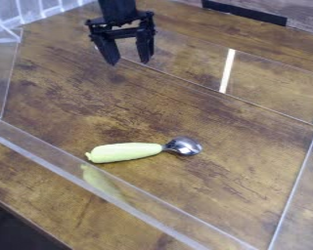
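My black gripper (125,44) is at the top of the view, over the far part of the wooden surface, its two fingers hanging apart with nothing seen between them. Well below it, nearer the camera, a pale yellow-green corn-like object (124,152) lies on the wood, with a metal spoon (184,146) at its right end.
Clear low panels border the wooden table (146,195) on the left, front, right and back, with a white strip (227,71) on the back one. A dark bar (245,12) lies at the top right. The rest of the surface is free.
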